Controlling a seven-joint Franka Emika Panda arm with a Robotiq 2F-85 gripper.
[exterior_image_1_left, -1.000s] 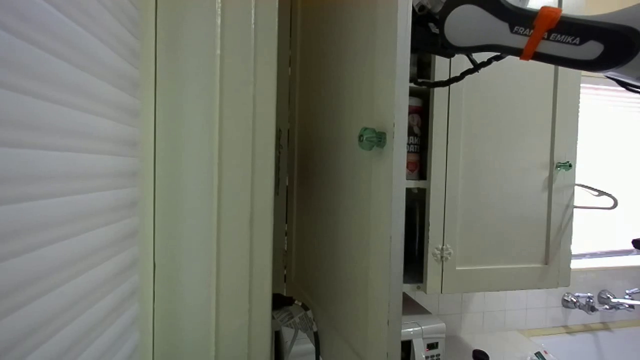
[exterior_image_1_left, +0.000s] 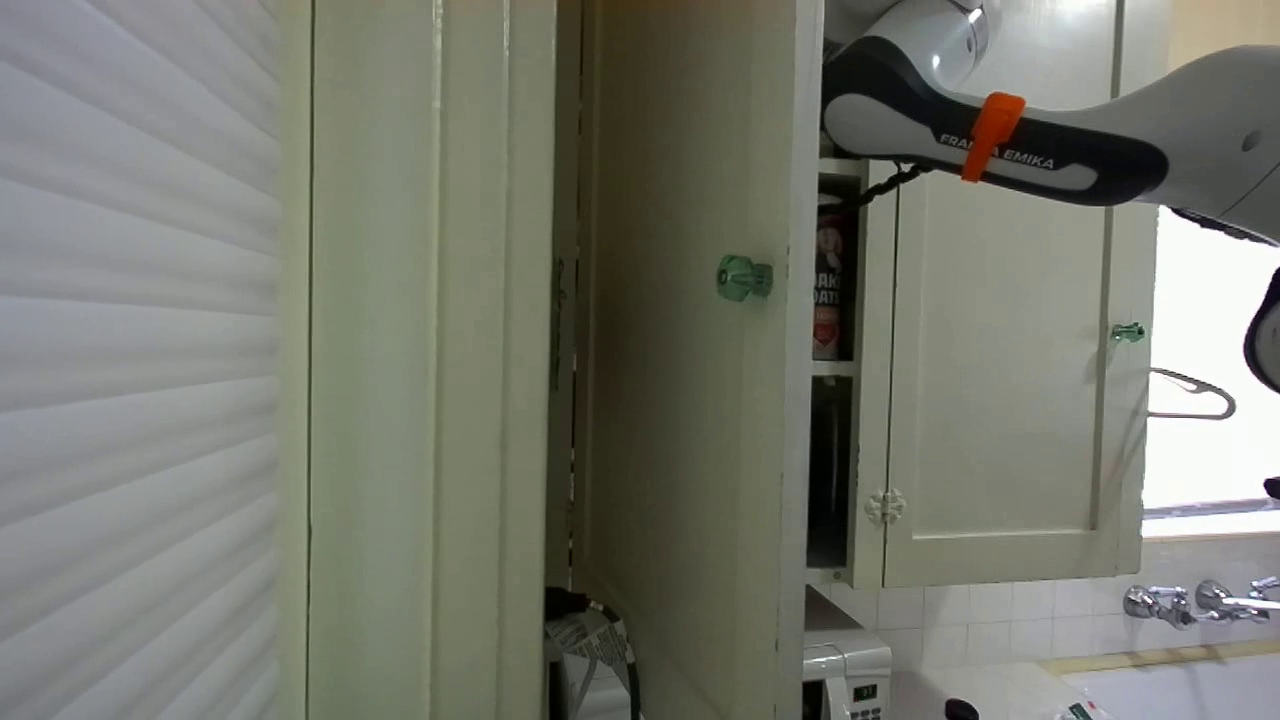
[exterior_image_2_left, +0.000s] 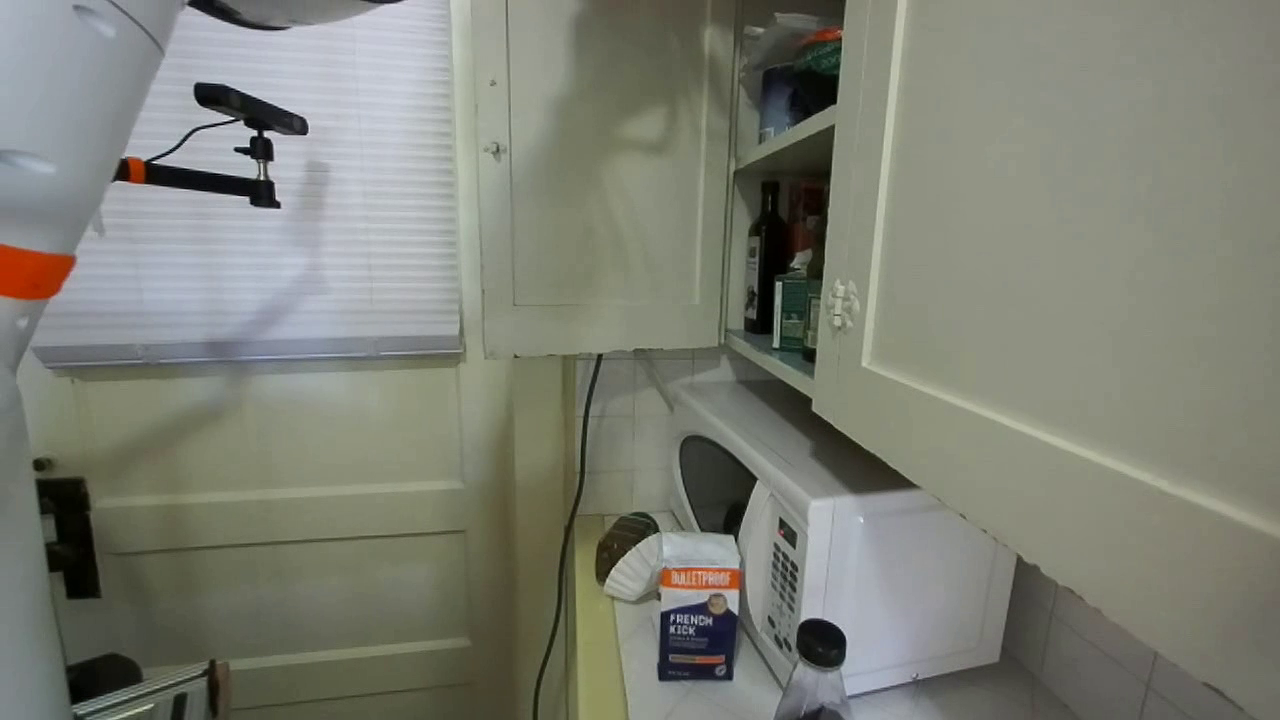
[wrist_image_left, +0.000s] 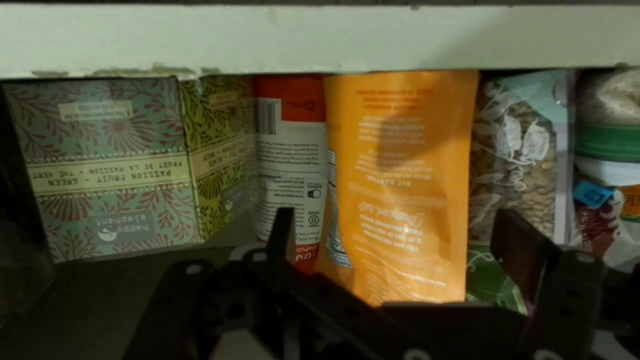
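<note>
In the wrist view my gripper is open, its dark fingers (wrist_image_left: 280, 231) set wide apart. An orange pouch (wrist_image_left: 408, 180) stands on the cabinet shelf, seen in the space between them; whether it is within the fingers' reach or farther back, I cannot tell. Printed text appears upside down in this view. Beside the pouch are a red-and-white package (wrist_image_left: 291, 150) and a clear bag of brown pieces (wrist_image_left: 528, 186). A patterned green tea box (wrist_image_left: 108, 174) sits at the left. The open cabinet door (exterior_image_1_left: 690, 396) hides the gripper in exterior view 1.
The pale shelf edge (wrist_image_left: 318, 39) crosses the top of the wrist view. Jars and bags crowd the right side. Below the cabinet are a white microwave (exterior_image_2_left: 912, 576), a coffee bag (exterior_image_2_left: 699, 618) and a black-capped bottle (exterior_image_2_left: 821, 648).
In exterior view 1 the arm has moved left and down, farther behind the open cabinet door. The door and the shelf items visible there have stayed in place.
</note>
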